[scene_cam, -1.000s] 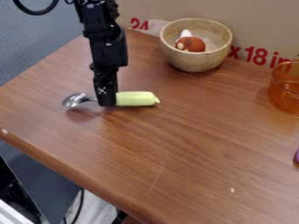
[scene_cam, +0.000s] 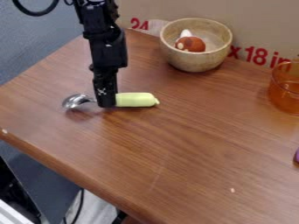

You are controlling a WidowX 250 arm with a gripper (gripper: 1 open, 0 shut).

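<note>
The black gripper (scene_cam: pixel 105 100) reaches down from the top left to the wooden table. Its tip is at a metal spoon (scene_cam: pixel 75 101) and a pale yellow-green cylindrical item (scene_cam: pixel 136 100), which lie in a line, the spoon's head to the left and the pale item to the right. The fingertips hide the part between them, and I cannot tell whether the fingers are closed on it.
A wooden bowl (scene_cam: pixel 184 55) holding an onion-like item (scene_cam: pixel 191 45) stands at the back. An orange translucent container (scene_cam: pixel 284 90) is at the right edge. The table (scene_cam: pixel 152 166) is clear in front.
</note>
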